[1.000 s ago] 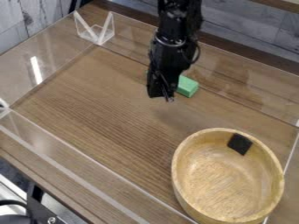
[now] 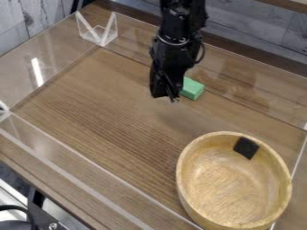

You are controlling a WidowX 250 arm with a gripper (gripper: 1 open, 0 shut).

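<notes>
My black gripper (image 2: 164, 90) hangs over the upper middle of the wooden surface, shut, with nothing visible between its fingers. Just right of it, partly behind the arm, lies a small green block (image 2: 188, 90). At the lower right is a large tan round bin (image 2: 225, 189) with a black rectangle (image 2: 246, 148) at its upper right.
A clear plastic V-shaped stand is at the back left, and another piece (image 2: 4, 110) is at the left edge. The left and middle of the wooden surface (image 2: 102, 126) are clear.
The arm and gripper have shifted very slightly; the block and bin are unmoved.
</notes>
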